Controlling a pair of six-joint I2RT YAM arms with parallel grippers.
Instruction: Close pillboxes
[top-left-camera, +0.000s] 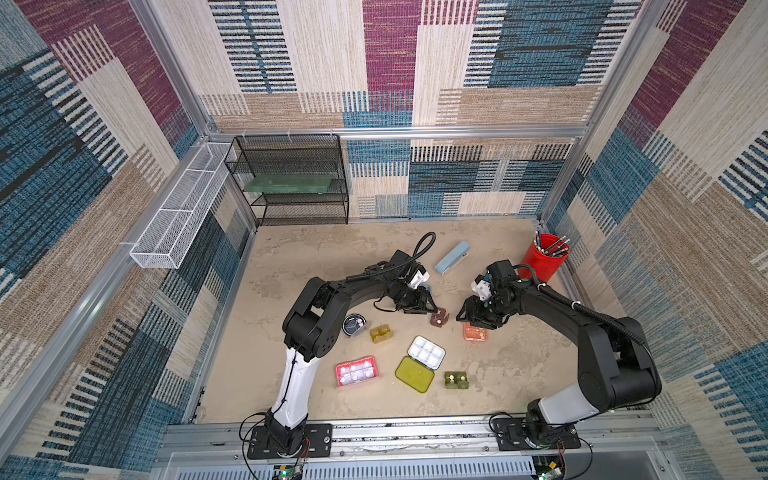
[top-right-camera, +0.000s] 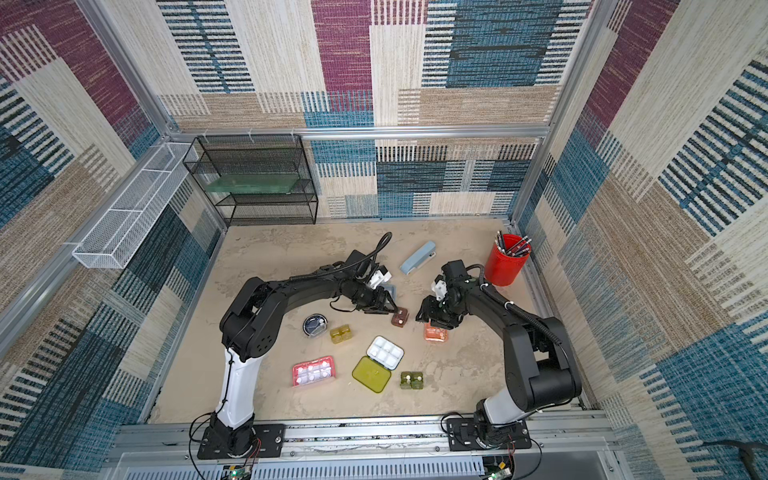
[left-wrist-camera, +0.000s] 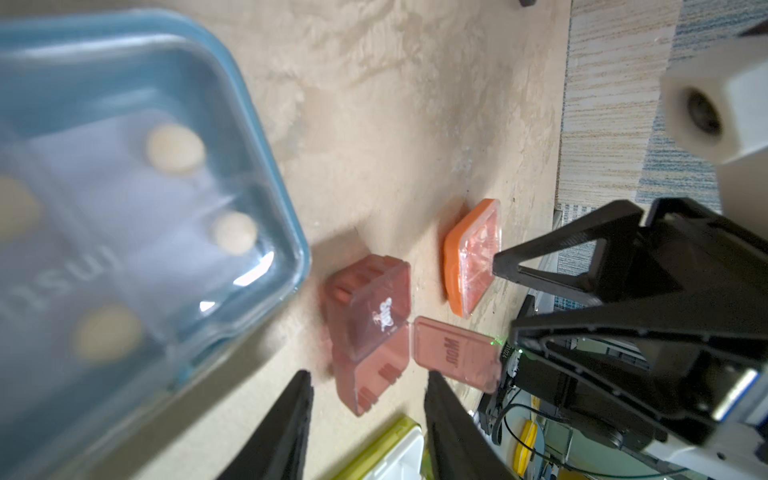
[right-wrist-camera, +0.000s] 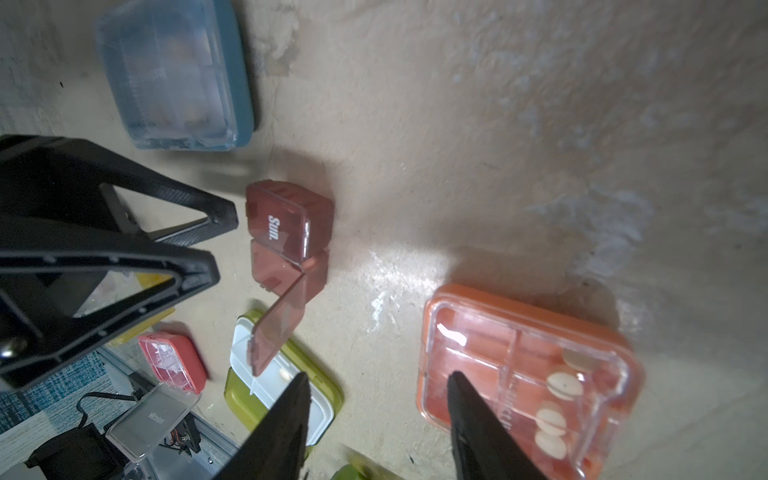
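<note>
A brown pillbox (right-wrist-camera: 289, 222) has one lid shut and another lid (right-wrist-camera: 276, 324) open. Left of it, my left gripper hovers with fingertips apart and nothing between them, beside a blue pillbox, closed in the right wrist view. My right gripper is above a closed orange pillbox (right-wrist-camera: 528, 376); its fingertips look apart, and what is between them is unclear. A yellow-green pillbox (top-left-camera: 414, 372) lies open at the front. A red pillbox (top-left-camera: 357, 370), a small yellow one (top-left-camera: 381, 333) and a small green one (top-left-camera: 456, 380) sit nearby.
A red cup of pens (top-left-camera: 544, 264) stands at the right, a blue stapler (top-left-camera: 452, 257) at the back, and a round dark item (top-left-camera: 354, 324) on the left. A black mesh rack (top-left-camera: 288, 184) is at the back left. The table's left side is otherwise clear.
</note>
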